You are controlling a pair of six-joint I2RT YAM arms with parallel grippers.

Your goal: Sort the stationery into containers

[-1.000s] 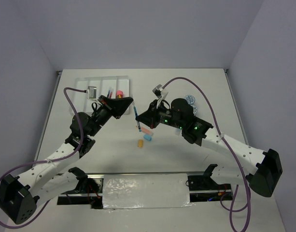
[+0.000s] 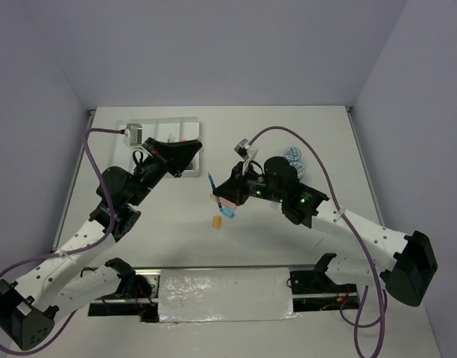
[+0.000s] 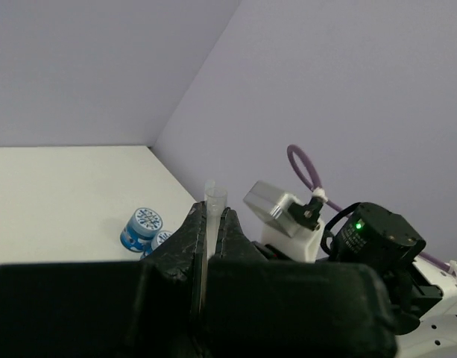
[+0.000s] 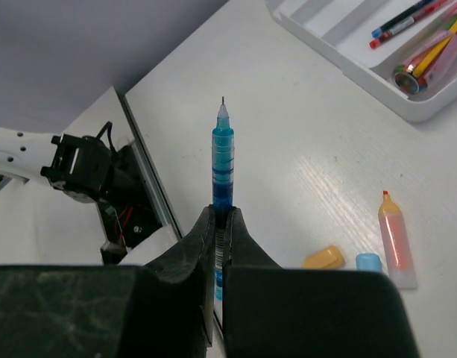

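Note:
In the right wrist view, a slim blue pen (image 4: pixel 223 160) with a bare pointed tip stands upright, and my right gripper is shut on it. From above, the pen (image 2: pixel 211 181) leans beside that gripper (image 2: pixel 217 195) over the middle of the table. My left gripper is shut on a clear, hollow cap (image 3: pixel 215 205). Seen from above, the left gripper (image 2: pixel 200 145) hangs over the right edge of the white compartment tray (image 2: pixel 159 121), hiding part of it. That tray (image 4: pixel 325 52) holds pens (image 4: pixel 407 21) and a bundle of coloured items (image 4: pixel 429 63).
An orange marker (image 4: pixel 398 242), a blue piece (image 4: pixel 368 262) and an orange piece (image 4: pixel 325 258) lie loose on the table. Two blue round tins (image 2: pixel 292 154) (image 2: pixel 297 170) stand back right. The table's back middle is clear.
My left gripper has moved up and slightly left, away from the pen's upper end. It now covers more of the tray. The right gripper and pen have shifted only slightly.

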